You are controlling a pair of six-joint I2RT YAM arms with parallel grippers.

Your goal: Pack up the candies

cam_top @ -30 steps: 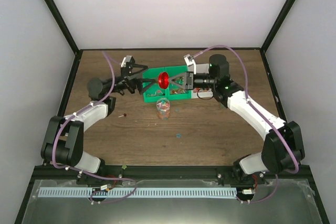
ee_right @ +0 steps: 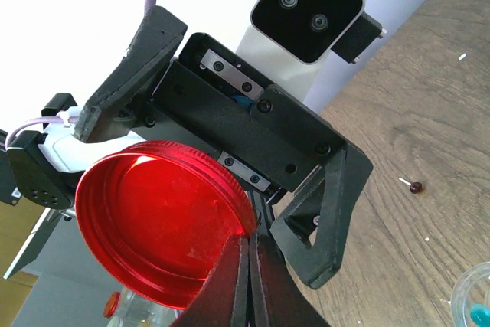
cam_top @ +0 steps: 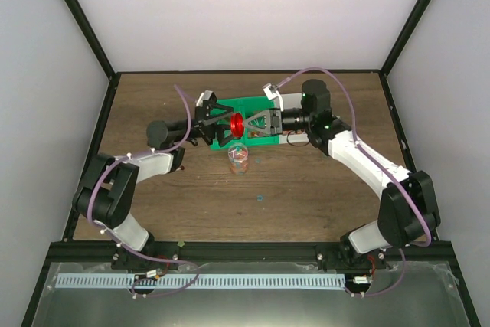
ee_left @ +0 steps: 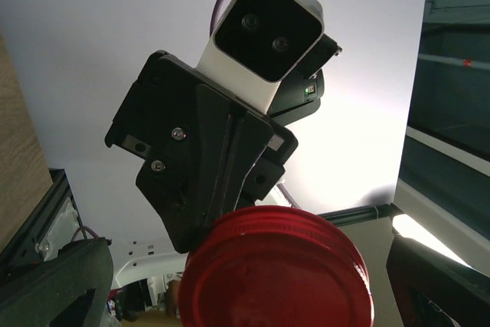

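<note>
A round red lid [cam_top: 237,125] is held up on edge above the green tray [cam_top: 249,103]. My right gripper [cam_top: 248,123] is shut on the lid's rim; the closed fingers [ee_right: 246,277] meet at the lid's edge in the right wrist view. From the other side, my left gripper [cam_top: 228,122] stands open, and the lid [ee_left: 276,281] lies between its spread fingers, with gaps showing at both sides. A clear jar [cam_top: 238,160] stands open in front of the tray. Both arms hide much of the tray's candies.
A small dark lollipop [ee_right: 416,187] lies on the bare wood, and a blue bit [cam_top: 260,197] rests in front of the jar. Beside the tray at right is a white box [cam_top: 292,100]. The table's front area is mostly clear.
My left gripper has moved right, from beside the lid to around it, staying open. The right gripper and the lid have barely moved.
</note>
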